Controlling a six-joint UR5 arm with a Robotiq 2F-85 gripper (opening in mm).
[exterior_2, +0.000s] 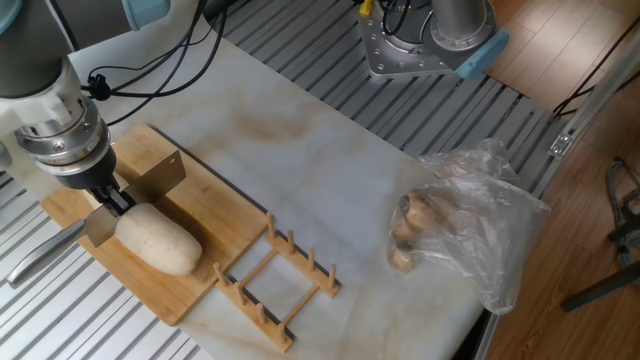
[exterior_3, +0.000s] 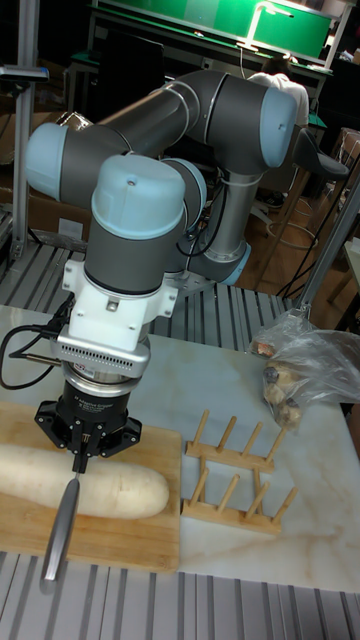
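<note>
A cleaver-like knife (exterior_2: 157, 181) with a metal handle (exterior_2: 45, 252) is held upright by my gripper (exterior_2: 122, 205), which is shut on it. Its blade stands across a large white radish (exterior_2: 160, 240), edge down; how deep it sits in the radish cannot be told. The radish lies on a wooden cutting board (exterior_2: 222, 200). In the other view the radish (exterior_3: 128, 493) stretches to both sides of the knife handle (exterior_3: 61, 533), and my gripper (exterior_3: 81, 461) is directly above it.
Beside the board's right edge stands a wooden peg rack (exterior_2: 285, 345). Farther right, a clear plastic bag (exterior_2: 490, 240) holds brownish roundish pieces (exterior_2: 425, 213). The marble-look tabletop (exterior_2: 320, 150) between rack and bag is bare.
</note>
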